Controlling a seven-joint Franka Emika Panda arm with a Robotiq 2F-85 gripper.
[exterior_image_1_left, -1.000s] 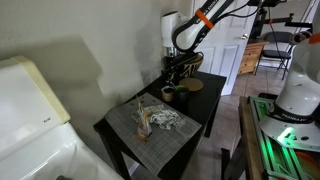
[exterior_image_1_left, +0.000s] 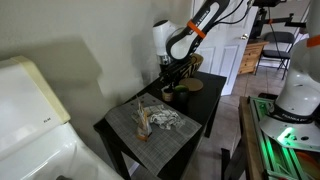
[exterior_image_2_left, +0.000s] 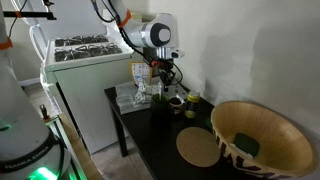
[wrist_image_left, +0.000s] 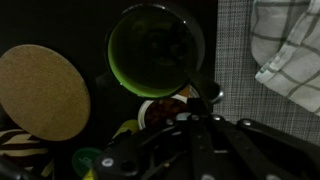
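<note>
A dark pot with a green inside (wrist_image_left: 150, 48) fills the upper middle of the wrist view, a grey utensil handle (wrist_image_left: 212, 92) sticking up out of it. Just above the table's far part, my gripper (exterior_image_2_left: 160, 76) hangs over the pot (exterior_image_2_left: 160, 99). Its fingers look shut, with nothing visible between them. The fingertips are close to the handle in the wrist view; whether they touch it I cannot tell. Beside the pot stands a small white-rimmed bowl of dark red contents (wrist_image_left: 160, 112), partly covered by my gripper.
A round cork mat (exterior_image_2_left: 198, 147) lies on the black table, near a large wooden basket (exterior_image_2_left: 262, 125). Crumpled cloth (exterior_image_1_left: 165, 118) rests on the grey checked mat (exterior_image_1_left: 150, 150). A yellow-lidded jar (exterior_image_2_left: 191, 105) stands close to the pot. The table's front part is covered by the grey checked mat, with an orange and white package standing beside the cloth.
Over the last second the arm's wrist has shifted slightly left in exterior view 1. The pot, bowl and cloth stay in place.
</note>
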